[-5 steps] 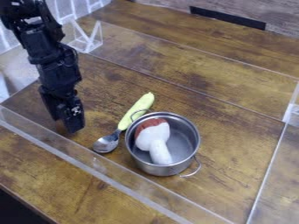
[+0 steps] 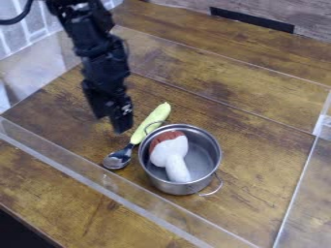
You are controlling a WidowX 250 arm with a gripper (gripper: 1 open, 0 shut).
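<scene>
My black gripper hangs open above the table, left of the pot, its fingertips blurred, with nothing seen between them. A metal pot holds a white object with a red part. Just left of the pot lie a metal spoon and a pale yellow-green long object, close to the pot's rim.
The wooden table is bare behind and right of the pot. A clear barrier runs at the right, and another edge crosses the front left.
My gripper has moved right and a little upward in the view, toward the spoon and yellow-green object. The objects on the table have not moved.
</scene>
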